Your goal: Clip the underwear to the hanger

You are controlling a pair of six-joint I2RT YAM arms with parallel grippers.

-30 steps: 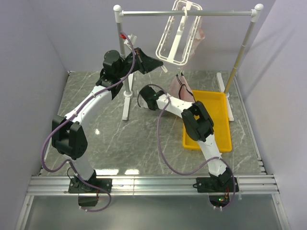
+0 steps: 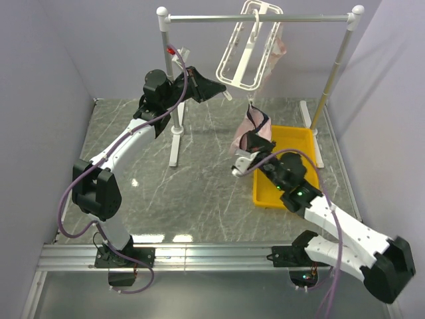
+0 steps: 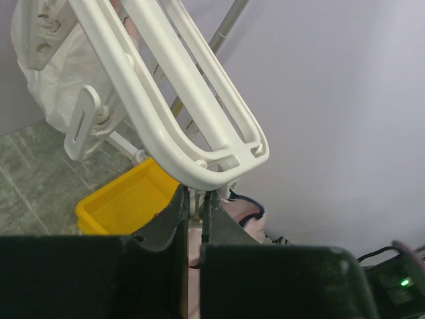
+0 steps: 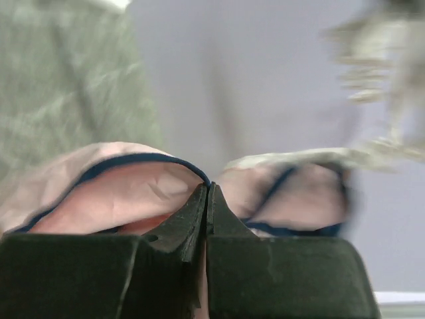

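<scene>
The white hanger rack [image 2: 242, 46] hangs from the rail; my left gripper is shut on one of its white parts at its near end. Pink underwear with dark navy edging [image 2: 247, 126] hangs from a clip below the hanger, over the yellow bin. In the top view my right gripper [image 2: 254, 143] is at this underwear; in the right wrist view its fingertips [image 4: 199, 199] are shut at the navy-edged fabric. More pale pink fabric [image 3: 56, 80] hangs behind the hanger.
A yellow bin [image 2: 285, 193] stands on the right of the grey marble floor. The stand's posts [image 2: 331, 73] rise at either side, with walls left and right. The left half of the floor is clear.
My right arm has swung rightward and toward the front, its wrist now over the bin, and the hanging underwear has shifted with it. The left arm has not moved.
</scene>
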